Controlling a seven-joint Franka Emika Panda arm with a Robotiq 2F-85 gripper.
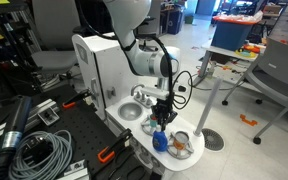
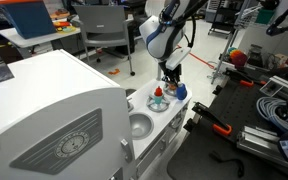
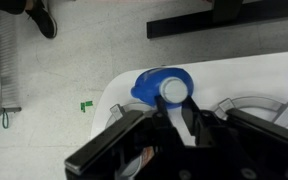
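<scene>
A pale, round-topped object [image 3: 173, 90] sits at the fingertips of my gripper, which is shut on it. Right beneath, in the wrist view, lies a blue object [image 3: 149, 83], partly covered by the pale one. Exterior view 1 has the same blue object [image 1: 161, 142] near the front edge of the white stove-like counter, with my gripper [image 1: 162, 126] low over it. From the other side, the blue object [image 2: 181, 91] appears at the counter's end. The pale object is the cap of the blue one.
A copper-coloured pot [image 1: 181, 137] stands on a burner beside the blue object. Farther along the white counter [image 2: 167, 120] are a red-topped item [image 2: 158, 92] and a round sink [image 2: 141, 125]. A dark bench [image 2: 209, 150] with red-handled clamps runs alongside.
</scene>
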